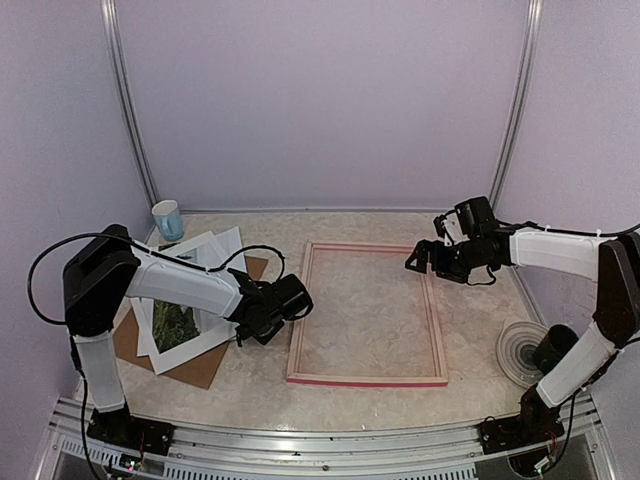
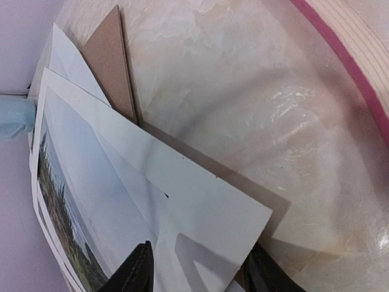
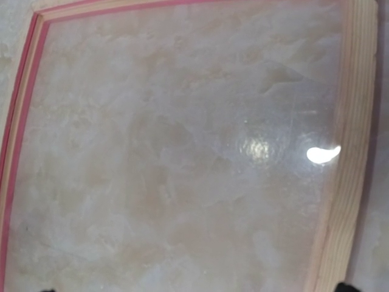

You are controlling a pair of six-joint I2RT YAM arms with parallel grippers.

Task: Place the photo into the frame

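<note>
The photo with its white border lies at the left on a stack of sheets and a brown backing board. My left gripper is over the stack's right side. In the left wrist view its fingers stand apart, one over the white border and the other just past its edge; the border is not pinched. The empty wooden frame, pink-edged with a clear pane, lies flat mid-table. Above the frame's far right corner my right gripper is open and empty; only its fingertips show in the right wrist view.
A light blue mug stands behind the stack at the back left. At the right are a round dish and a dark cup. A narrow clear strip of table separates stack and frame.
</note>
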